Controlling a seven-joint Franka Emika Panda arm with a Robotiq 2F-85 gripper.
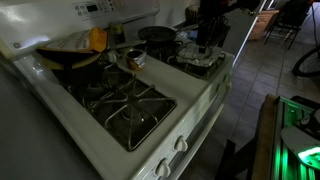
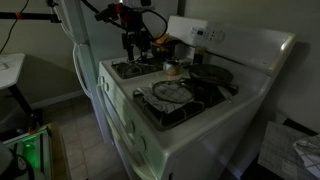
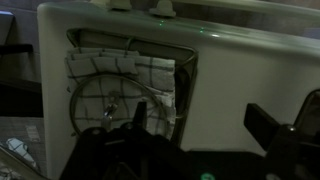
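Observation:
My gripper is open in the wrist view, its two dark fingers wide apart with white stovetop and the edges of a lid, a cloth and a burner between them. Left of it lies a round, clear lid with a metal rim, resting on a checkered cloth over a burner. In exterior view 2 the gripper hangs above the stove, apart from the lid and cloth. From the other side, in exterior view 1, the dark gripper overlaps the cloth in the picture.
A black frying pan and a small metal pot stand toward the stove's back. A large dark pot with an orange-and-patterned cloth on top occupies the back left burner. The front left burner is bare. Knobs line the front.

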